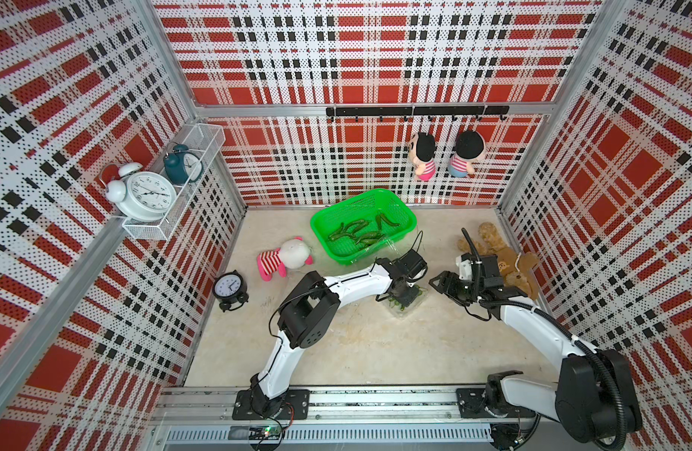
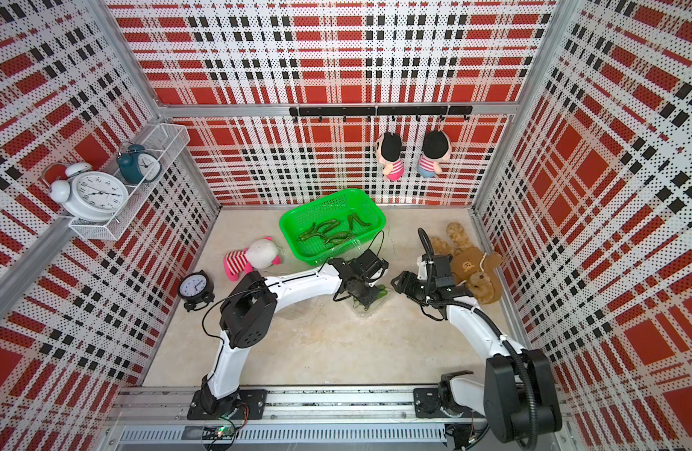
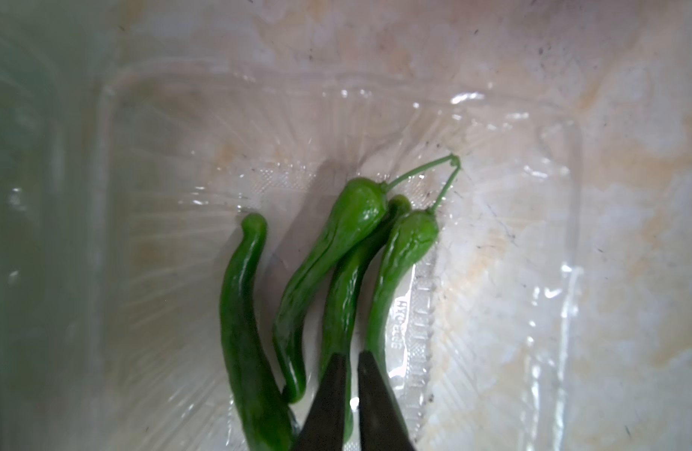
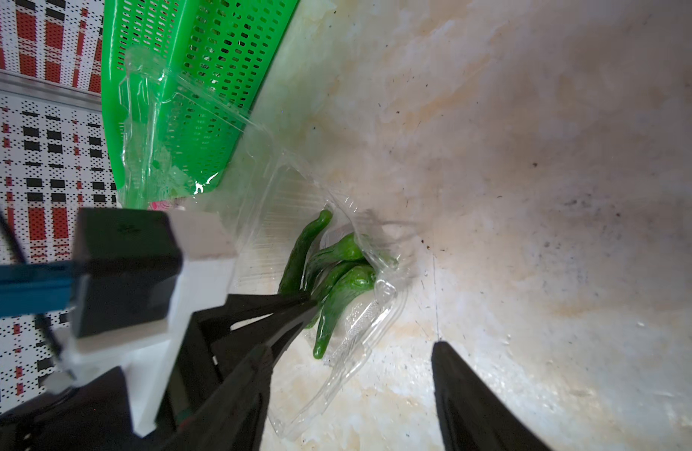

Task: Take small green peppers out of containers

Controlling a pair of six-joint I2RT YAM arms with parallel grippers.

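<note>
Several small green peppers (image 3: 338, 248) lie in a clear plastic container (image 3: 173, 135), two with their stems crossing. My left gripper reaches down over them, its fingers shut at the middle peppers. No pepper is caught between the tips. From the right, the right wrist view has the left fingers (image 4: 270, 319) close against the peppers (image 4: 346, 289). My right gripper is open and empty, apart from the container on its left side. The green basket (image 1: 323, 214) behind holds more dark green peppers (image 1: 353, 227).
The container's clear lid (image 4: 233, 120) stands open towards the green basket. A striped plush toy (image 1: 269, 263) and a black clock (image 1: 229, 287) sit on the left, a brown bear (image 1: 515, 267) behind the right arm. The front middle of the table is bare.
</note>
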